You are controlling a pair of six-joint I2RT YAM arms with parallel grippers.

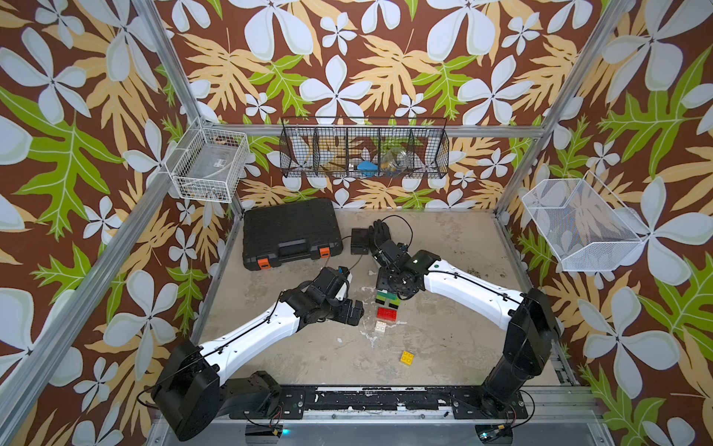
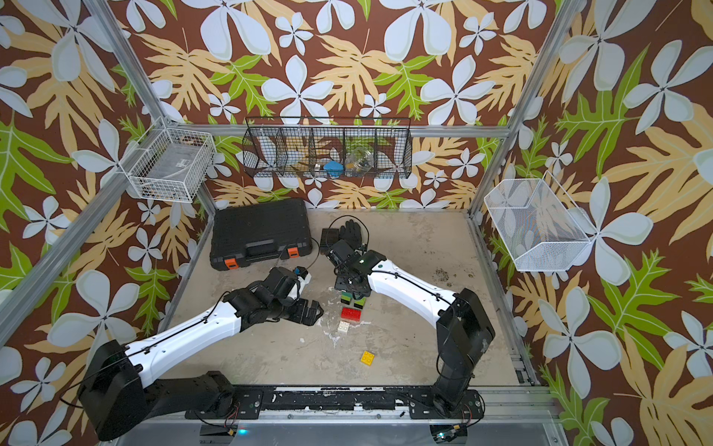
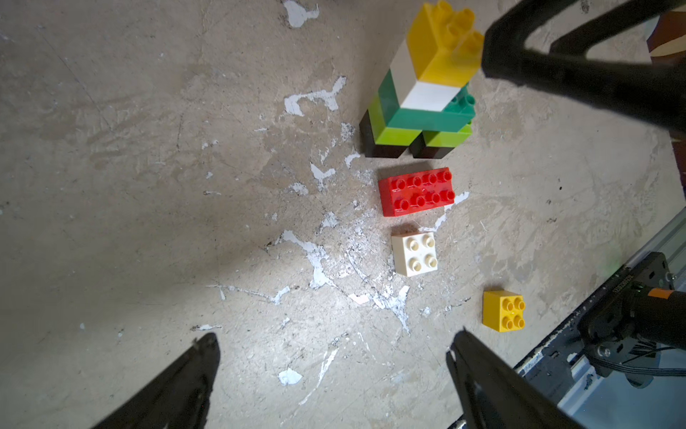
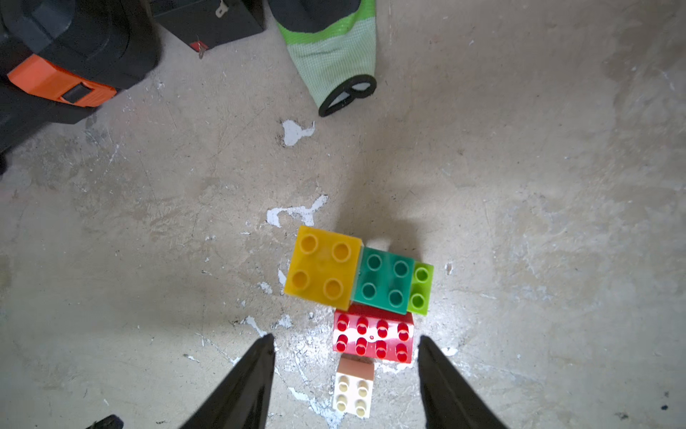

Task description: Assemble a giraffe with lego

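Observation:
The partly built giraffe stands upright: dark feet, lime bricks (image 3: 393, 133), a dark green brick (image 4: 384, 279), then a white brick (image 3: 429, 96) topped by a yellow brick (image 4: 323, 268). In front of it on the table lie a red brick (image 3: 416, 191), a white four-stud brick (image 3: 414, 254) and, farther off, a loose yellow brick (image 3: 503, 311). My right gripper is open above the stack, its fingers spread either side of the red and white bricks in view and touching nothing. My left gripper hangs open left of the bricks, with bare table between its fingers.
A black case (image 1: 292, 232) with orange latches sits at the back left. A glove (image 4: 332, 60) and a small black box (image 4: 210, 21) lie behind the stack. Baskets hang on the frame, including a black wire one (image 1: 364, 148). The right of the table is clear.

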